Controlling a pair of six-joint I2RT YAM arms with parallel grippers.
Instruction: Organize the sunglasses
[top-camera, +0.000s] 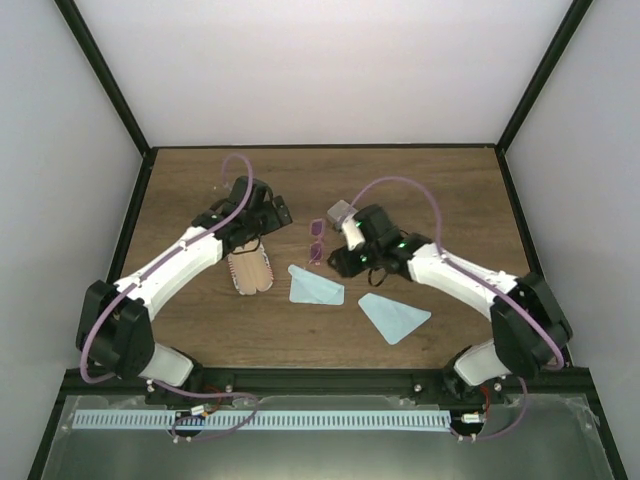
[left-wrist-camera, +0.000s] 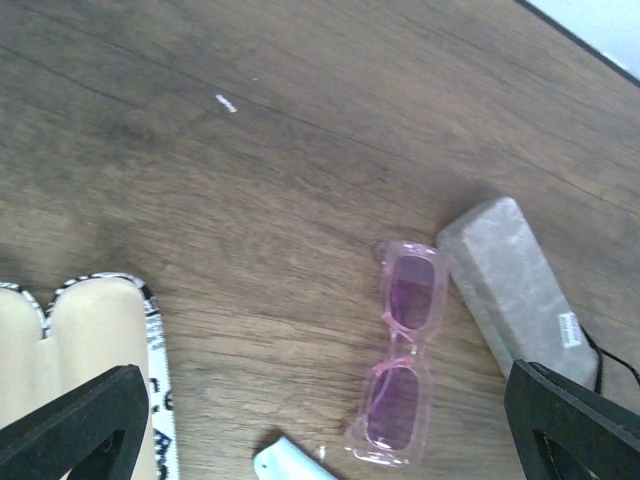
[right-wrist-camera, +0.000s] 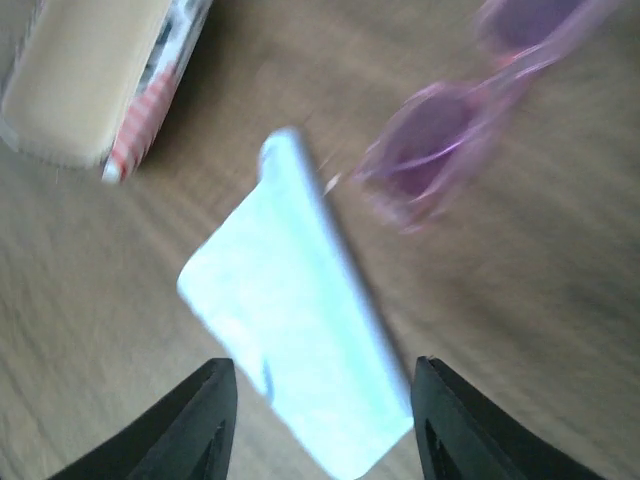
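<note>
Pink sunglasses (top-camera: 316, 240) (left-wrist-camera: 393, 403) (right-wrist-camera: 415, 150) lie at the table's middle. Left of them is an open beige case (top-camera: 250, 271) (left-wrist-camera: 95, 335) with patterned edging. A light blue cloth (top-camera: 315, 290) (right-wrist-camera: 290, 300) lies below the glasses, another (top-camera: 395, 318) to the right. A grey box (left-wrist-camera: 510, 285) sits beside the glasses, partly hidden from above by my right arm. My left gripper (top-camera: 275, 212) is open above the case's upper right. My right gripper (top-camera: 340, 258) is open over the cloth near the glasses, blurred in its wrist view.
A dark cord or strap (left-wrist-camera: 600, 355) shows beside the grey box. The table's back and front (top-camera: 260, 340) are mostly clear, within a black frame and white walls.
</note>
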